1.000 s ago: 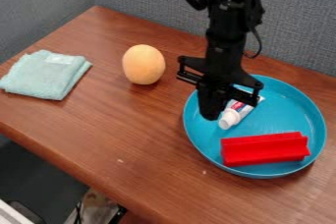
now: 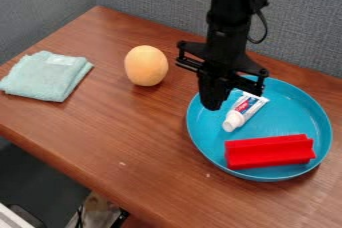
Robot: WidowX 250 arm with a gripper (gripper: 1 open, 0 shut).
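Note:
The black gripper (image 2: 214, 94) hangs over the upper left of a blue plate (image 2: 287, 120), its fingertips pointing down; it looks shut, with nothing visible between its fingers. A white toothpaste tube (image 2: 246, 108) lies on the plate just right of the fingertips, its cap toward the front. A red object (image 2: 269, 151) lies across the front part of the plate.
An orange egg-shaped object (image 2: 146, 66) stands on the wooden table (image 2: 127, 142) left of the arm. A folded pale teal cloth (image 2: 46, 76) lies at the far left. The table's middle and front are clear; grey panels stand behind.
The gripper has risen slightly over the last second, showing more of the toothpaste tube. The objects on the plate and table have not visibly moved.

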